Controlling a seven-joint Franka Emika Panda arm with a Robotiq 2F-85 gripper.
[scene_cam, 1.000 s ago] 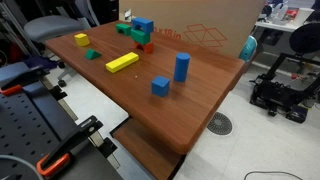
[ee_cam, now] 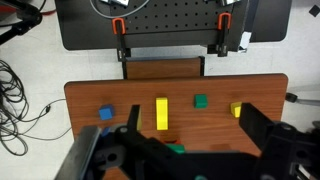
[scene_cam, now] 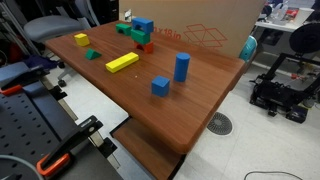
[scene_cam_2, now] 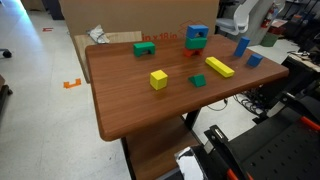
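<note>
In the wrist view my gripper is above the wooden table, its dark fingers spread wide at left and right with nothing held. A long yellow block lies flat near the table's front edge. Right of it are a blue cube and an upright blue cylinder. Behind the yellow block, a stack has a blue block on top, green under it and red at the bottom. A small green piece and a yellow cube lie toward the other end, with another green block farther back.
A black platform with orange-marked brackets adjoins the table, separated by a gap. A cardboard panel stands along the far edge. Bare wood surrounds the blue pieces; cables lie on the floor beyond.
</note>
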